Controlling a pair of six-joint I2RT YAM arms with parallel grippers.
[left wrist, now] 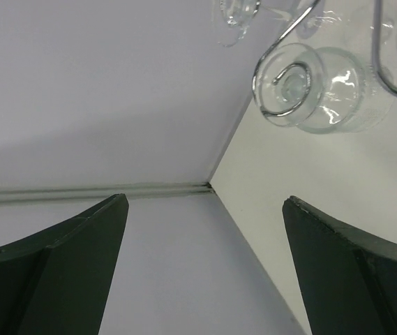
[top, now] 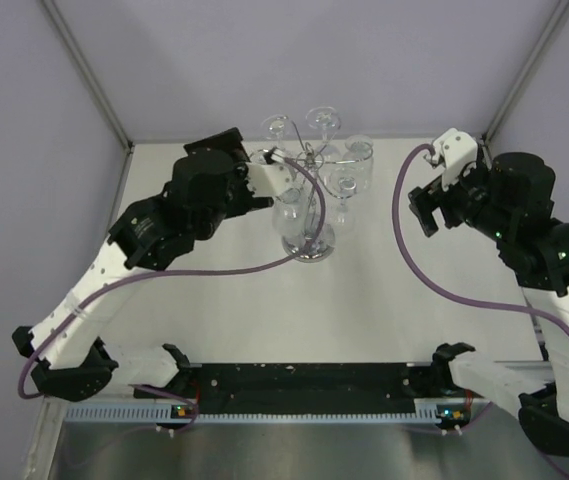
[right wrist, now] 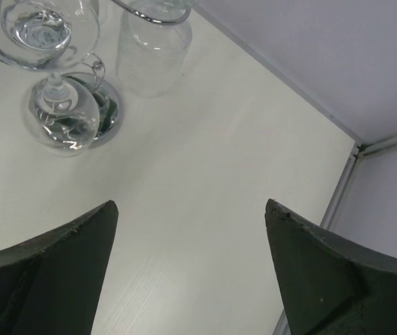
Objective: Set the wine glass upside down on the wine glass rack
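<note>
In the left wrist view a clear wine glass (left wrist: 355,87) hangs upside down, its foot held in a spiral metal hook of the rack. The wine glass rack (top: 309,252) has a round shiny base at the back middle of the table. My left gripper is open and empty, apart from that glass and to the left of the rack in the top view. Over the table's right side my right gripper also stands open, nothing between its fingers. The left arm and its purple cable partly cover the rack's left side from above.
Several other clear glasses hang inverted around the rack, among them a glass at the back (top: 324,120) and a front glass (right wrist: 62,118). Bare white table (top: 404,300) spreads in front and to both sides. Grey walls (top: 254,60) close off the back and sides.
</note>
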